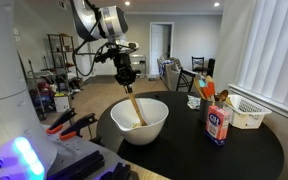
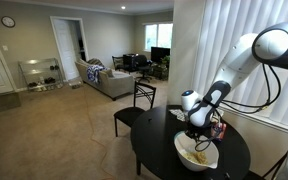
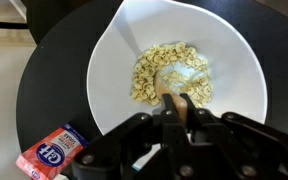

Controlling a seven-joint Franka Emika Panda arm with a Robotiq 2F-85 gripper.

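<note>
A wooden utensil point(image 1: 135, 108) hangs from my gripper point(image 1: 130, 82), which is shut on its upper part. Its lower end reaches down inside a large white bowl point(image 1: 152, 132) on the black table. In the wrist view, pale ring-shaped cereal point(image 3: 146, 75) lies at the bottom of the bowl, with a bare patch in its middle. The utensil shows there end-on between the fingers, above the cereal, and the gripper hides much of its length. Whether its tip touches the bowl's floor is hard to tell.
On the black table point(image 1: 204, 155), a red and blue box point(image 1: 217, 122) stands right of the bowl. Behind it are a dark holder of utensils point(image 1: 208, 100) and a white basket point(image 1: 247, 113). Table room is clear between bowl and box.
</note>
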